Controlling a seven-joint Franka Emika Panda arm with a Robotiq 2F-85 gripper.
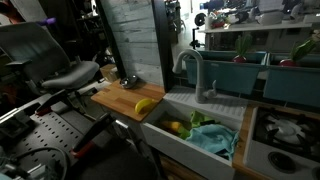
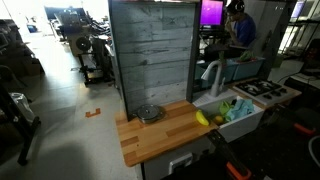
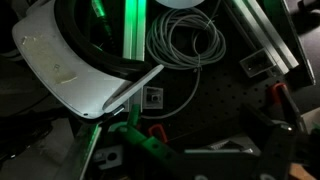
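Note:
At the bottom right of the wrist view, the dark gripper stands open, its two red-edged fingers spread apart with nothing visible between them. Beyond it a coil of grey cable (image 3: 185, 40) lies on a dark perforated surface. A yellow object (image 1: 144, 105) rests on the wooden counter (image 1: 112, 99) beside the sink (image 1: 232, 160). Inside the sink are a crumpled blue-green cloth (image 1: 212, 137) and a smaller yellowish item (image 1: 178, 128). A round metal dish (image 2: 148, 113) sits on the counter near the grey panel. The gripper is far from all of these.
A white faucet (image 1: 201, 75) rises behind the sink. The stove (image 1: 283, 135) lies to its right, with teal planters (image 1: 223, 76) behind. A grey panel (image 2: 160, 60) stands upright behind the counter. The counter's front part is clear.

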